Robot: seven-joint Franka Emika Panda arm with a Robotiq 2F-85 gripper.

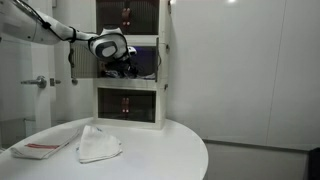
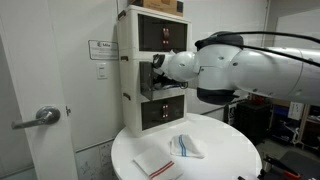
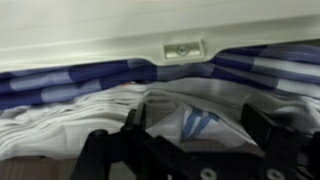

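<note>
In the middle compartment of the white cabinet (image 1: 160, 95), my gripper is open over folded cloths. Closest to the fingers lies a rumpled white cloth (image 3: 90, 120) with a blue-striped patch (image 3: 200, 122) between the fingertips. Behind it is a blue and white checked cloth (image 3: 60, 88), under a pale cabinet edge (image 3: 110, 40). Whether the fingers touch the white cloth, I cannot tell. On the round white table (image 2: 225, 150) lie a white cloth (image 1: 98, 144) and a flatter cloth with a red stripe (image 1: 45, 146).
Dark-fronted compartments sit above and below the middle one, the lower front (image 1: 126, 104) shut. A door with a metal handle (image 2: 38, 118) stands to the left. The table's right side is bare.
</note>
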